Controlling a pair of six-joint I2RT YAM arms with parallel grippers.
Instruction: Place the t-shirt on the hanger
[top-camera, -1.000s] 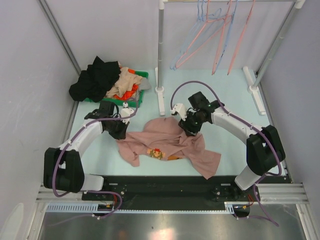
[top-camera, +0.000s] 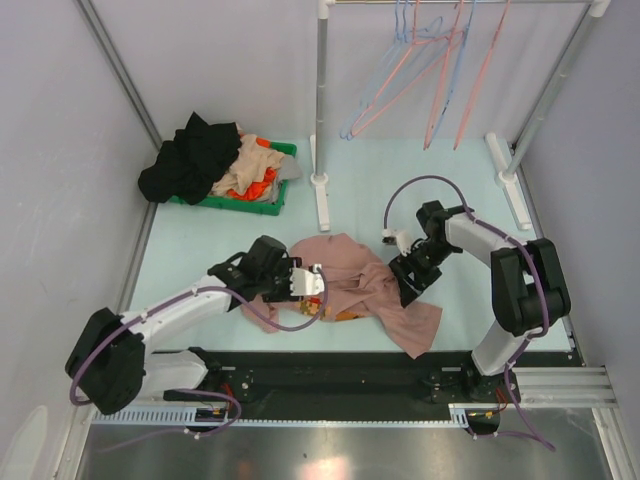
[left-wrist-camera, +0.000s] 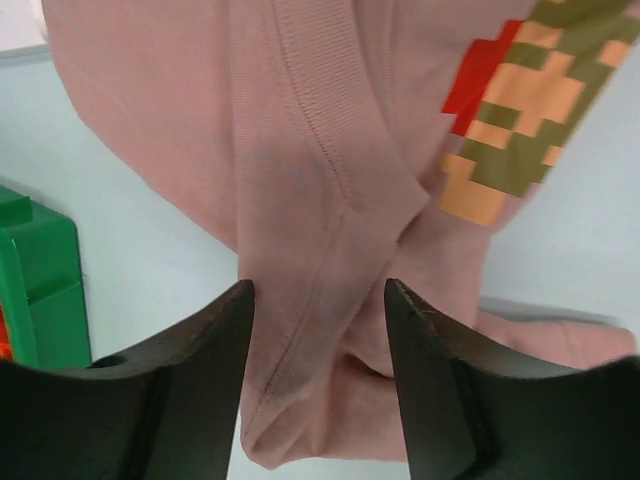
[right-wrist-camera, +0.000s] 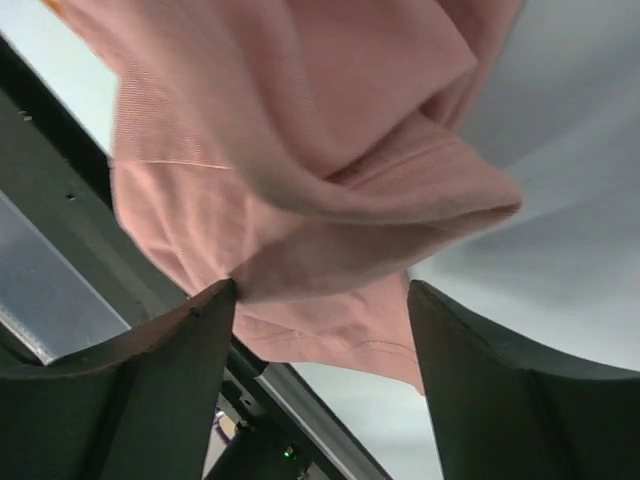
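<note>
A dusty pink t-shirt (top-camera: 340, 260) with a checkered pixel print lies crumpled on the pale work surface. My left gripper is part open over its left end, with a fold of cloth between and beneath the fingertips. My right gripper is part open over the shirt's right end, low on a folded edge; whether the fingertips grip cloth is unclear. Several pink and blue hangers (top-camera: 483, 70) hang from the rail at the top of the top view.
A green basket (top-camera: 274, 206) heaped with black, beige and orange clothes stands at the back left. Rack posts (top-camera: 322, 100) rise at the back. The surface behind and right of the shirt is clear; its front edge runs just below the shirt.
My left gripper has moved right and toward the front, onto the shirt. My right gripper moved rightward, forward and down onto the shirt's right part.
</note>
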